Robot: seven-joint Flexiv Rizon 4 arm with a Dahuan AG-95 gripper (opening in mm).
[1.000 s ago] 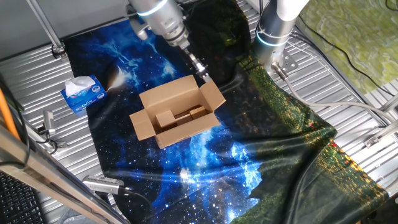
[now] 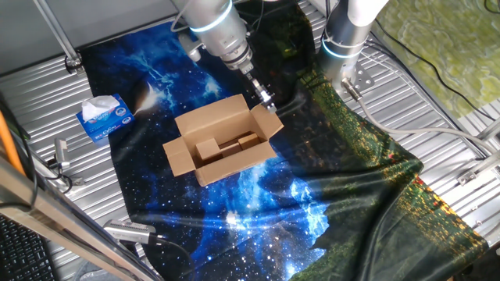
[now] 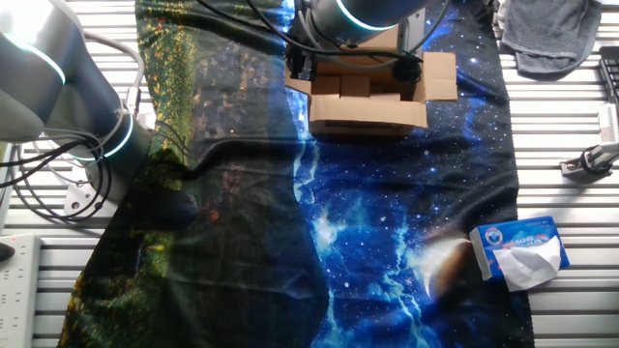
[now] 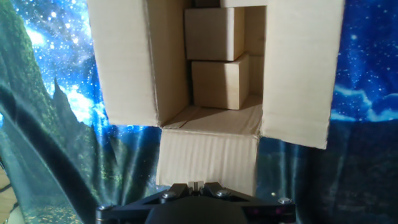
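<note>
An open cardboard box [image 2: 234, 164] stands on the cloth with its flaps spread outward. Inside lie wooden blocks: one block [image 4: 214, 84] near the end closest to me, a second block [image 4: 210, 34] beyond it, and part of another at the top edge of the wrist view. My gripper appears shut, its fingertips together with nothing visible between them. It hovers by the box's end flap [image 4: 208, 158], outside the opening; whether it touches that flap I cannot tell. In exterior view 2 the arm and its cables hide part of the box.
A blue tissue box [image 2: 106, 119] sits at the cloth's edge, well away from the box. The dark printed cloth [image 3: 251, 251] is wrinkled, with wide clear areas. The lower part of my own arm [image 2: 344, 47] stands at the back right, and a grey towel [image 3: 551, 34] lies off the cloth.
My arm and gripper have shifted right and slightly downward in exterior view 1, coming over the box's right end flap. The box and blocks have stayed put.
</note>
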